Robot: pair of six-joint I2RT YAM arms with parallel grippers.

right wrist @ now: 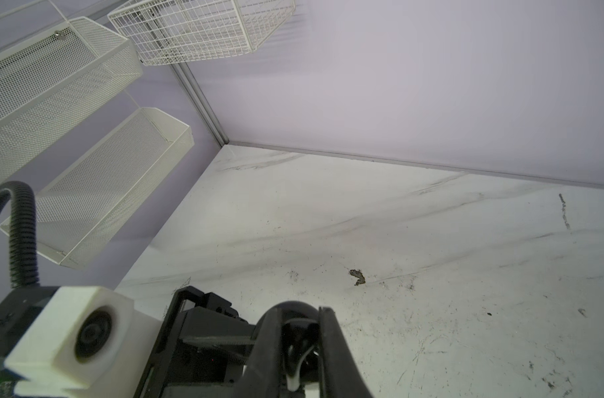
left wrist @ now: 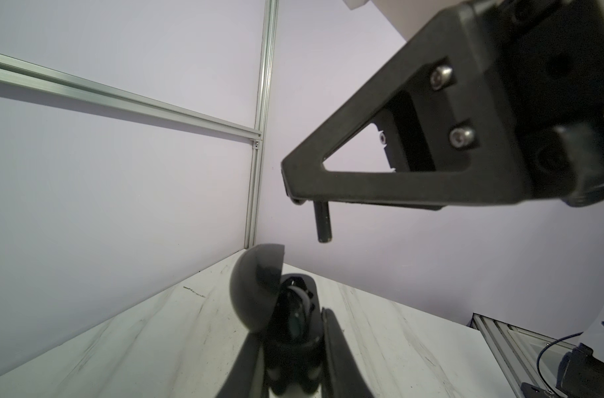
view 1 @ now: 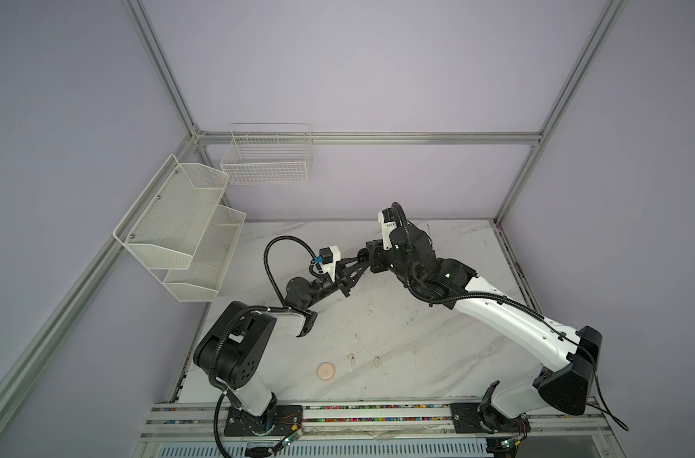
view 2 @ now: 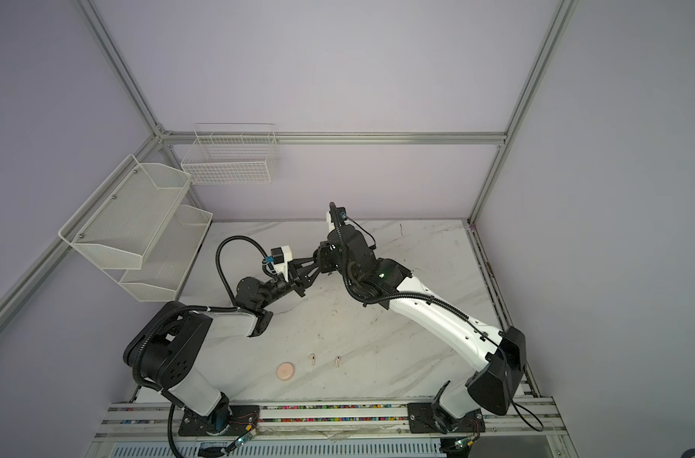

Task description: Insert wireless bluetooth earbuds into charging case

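Observation:
In the left wrist view, a black charging case stands with its rounded lid raised; my left gripper is shut on it. Above the case hangs a dark earbud stem, pointing down from the tip of my right gripper. That gripper is shut on the earbud, whose dark glossy body shows between its fingers in the right wrist view. A gap separates stem and case in the left wrist view. From above, the grippers hide most of the case.
Near the front of the table lie a round pinkish case and two small pinkish earbuds, one left and one right. White mesh shelves and a wire basket hang at the left and back. Elsewhere the marble tabletop is clear.

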